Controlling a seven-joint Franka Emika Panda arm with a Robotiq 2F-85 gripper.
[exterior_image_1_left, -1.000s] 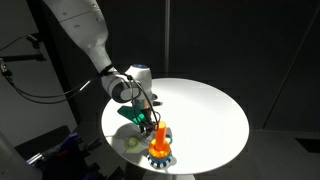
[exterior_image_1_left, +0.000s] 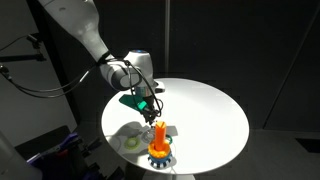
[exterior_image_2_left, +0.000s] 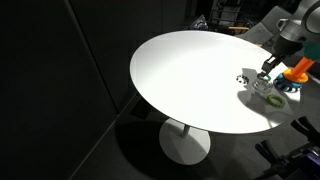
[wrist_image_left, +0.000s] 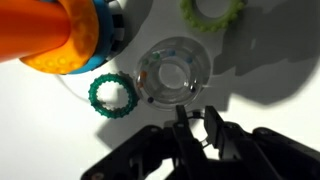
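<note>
A clear round cup (wrist_image_left: 172, 72) with small coloured marks stands on the white table, just ahead of my gripper in the wrist view. My gripper is partly open, with a gap between its dark fingers and nothing seen in it. In exterior view 1 the gripper (exterior_image_1_left: 154, 113) hangs above the table behind the cup. A dark green ring (wrist_image_left: 112, 93) lies left of the cup, and a light green ring (wrist_image_left: 209, 13) lies beyond it, at the top edge of the wrist view.
An orange upright piece (exterior_image_1_left: 160, 135) stands on a blue and orange round base (exterior_image_1_left: 159, 161) near the table's front edge. Small dark bits (exterior_image_2_left: 242, 78) lie near the cup in exterior view 2. Most of the white table (exterior_image_2_left: 180, 65) is bare.
The arm and gripper have risen from close above the table near the cup. The rings and the orange piece appear unmoved.
</note>
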